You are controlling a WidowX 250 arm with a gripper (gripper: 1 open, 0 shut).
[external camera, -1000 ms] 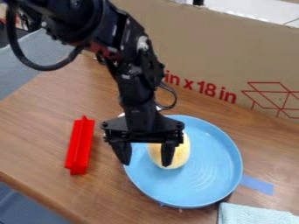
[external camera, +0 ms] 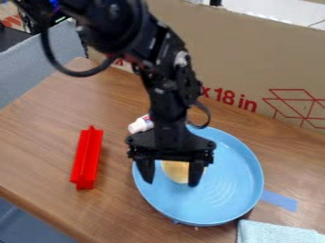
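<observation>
My black gripper hangs low over a blue plate, its two fingers apart and open. One finger is at the plate's left side, the other in front of a round pale yellow object on the plate, which it partly hides. Whether the fingers touch it is unclear. A red bar-shaped object lies on the wooden table to the left of the plate. A small white bottle or tube lies behind my wrist.
A large cardboard panel stands along the back of the table. A pale cloth is at the front right, near a strip of blue tape. The wooden table is clear at the left except for the red object.
My gripper has shifted right over the yellow object, hiding more of it, and more of the white tube behind it now shows.
</observation>
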